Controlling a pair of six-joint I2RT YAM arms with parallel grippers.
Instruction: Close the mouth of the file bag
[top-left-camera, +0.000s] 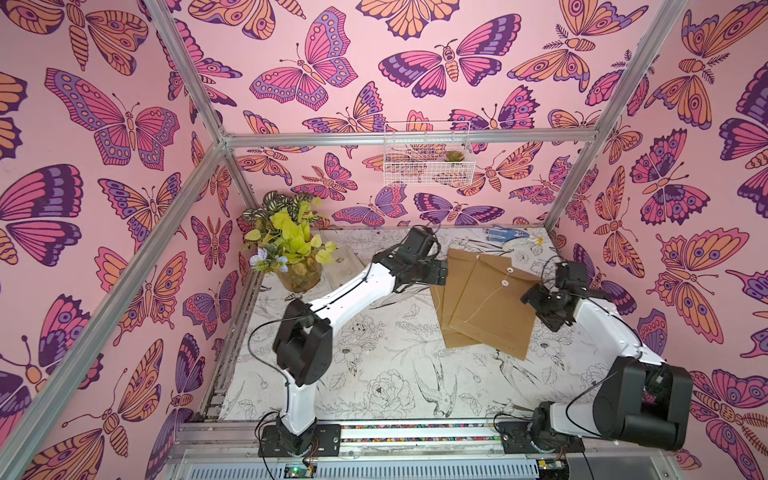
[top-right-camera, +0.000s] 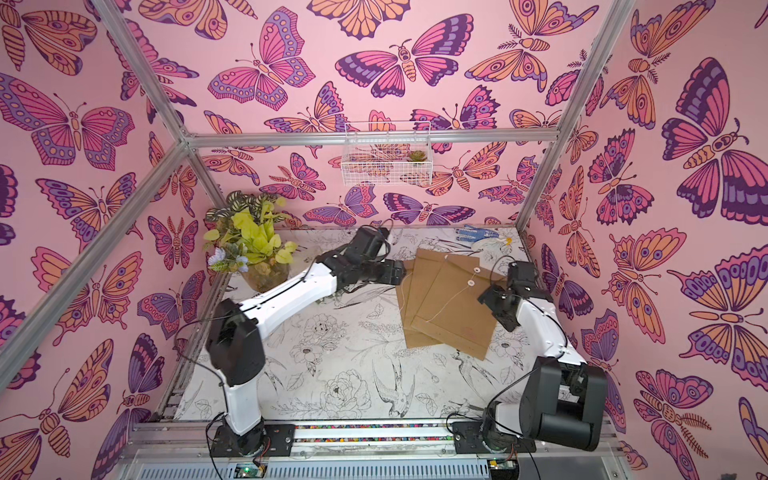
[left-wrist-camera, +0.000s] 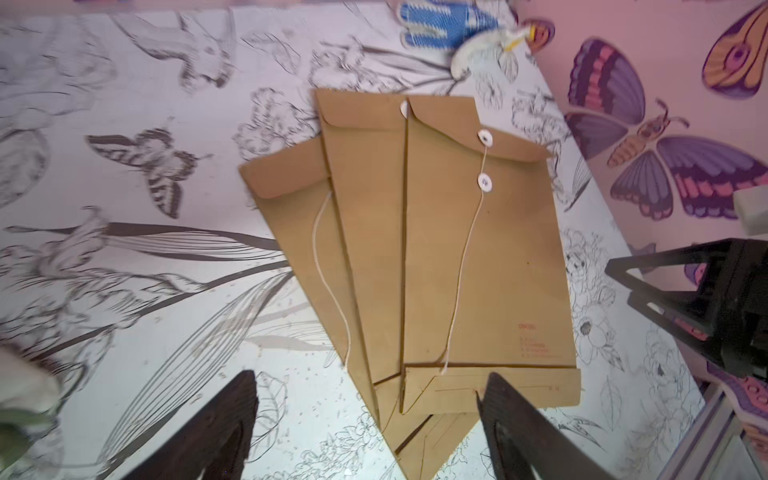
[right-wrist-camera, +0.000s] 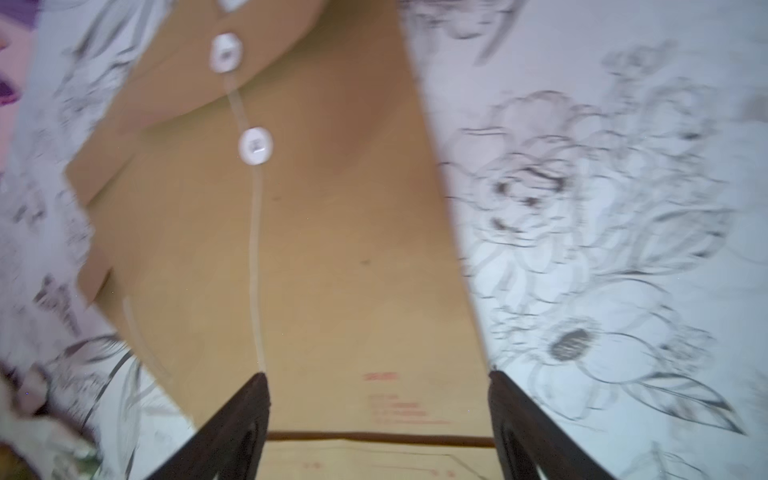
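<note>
Brown file bags (left-wrist-camera: 496, 264) lie fanned and overlapping on the right half of the table. The rightmost has two white button discs (left-wrist-camera: 484, 181) with a string running down from them. My left gripper hangs over the table just left of the bags, its fingers apart with nothing between them. My right gripper is at the bags' right edge, low over the table, also open and empty; its wrist view is blurred.
A vase of leaves and flowers (top-left-camera: 292, 256) stands at the back left. Blue gloves (left-wrist-camera: 438, 24) lie at the back right corner. A wire basket (top-left-camera: 428, 172) hangs on the back wall. The front middle is clear.
</note>
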